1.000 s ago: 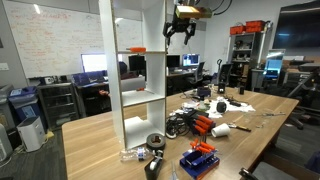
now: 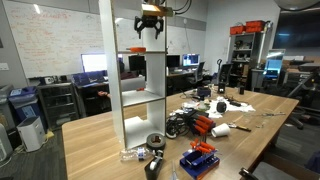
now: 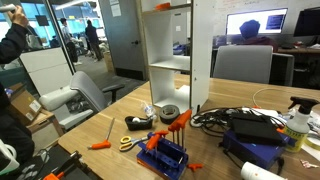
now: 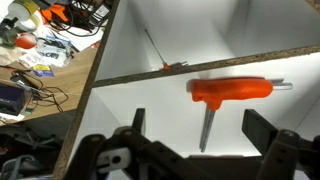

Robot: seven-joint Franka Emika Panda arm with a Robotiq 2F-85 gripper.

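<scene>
A white shelf unit (image 2: 117,85) stands on the wooden table. On one of its upper shelves lies an orange-handled tool (image 2: 135,49). In the wrist view this tool (image 4: 235,90) has a thick orange handle and a thin metal shaft pointing down the picture, with a metal end at the right. My gripper (image 2: 149,23) hangs above that shelf, pointing down. Its fingers (image 4: 262,131) are wide open, with the tool's shaft showing in the gap and nothing held.
Another thin tool lies beyond the brown shelf edge (image 4: 200,72). On the table are a blue bin (image 3: 160,158) with orange-handled tools, a roll of tape (image 2: 155,141), dark cables and a spray bottle (image 3: 298,120). Bare table shows left of the shelf.
Over the last second my gripper has moved left in exterior view 1, closer to the shelf unit. It has stayed open, and the table objects have not moved.
</scene>
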